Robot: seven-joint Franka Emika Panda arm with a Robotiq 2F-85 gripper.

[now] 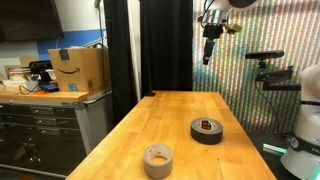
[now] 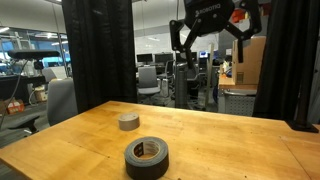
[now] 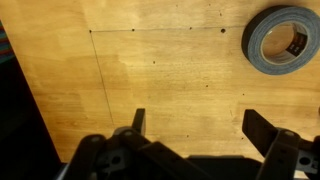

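Observation:
My gripper hangs high above the wooden table, its two fingers spread wide with only bare wood visible between them. In the second exterior view the gripper (image 2: 212, 62) shows its open fingers at the top of the picture. A dark grey tape roll (image 3: 254, 42) lies flat at the upper right of the wrist view, clear of the fingers. That dark roll (image 1: 207, 138) is right of the table's middle in the first exterior view. A smaller beige tape roll (image 1: 158, 169) lies nearer that camera, apart from the dark one; the wrist view does not include it.
The wooden table (image 1: 150, 118) is otherwise bare, with wide free room around both rolls. Black curtains (image 1: 168, 45) hang behind it. A side bench with drawers carries a cardboard box (image 1: 78, 68), away from the table.

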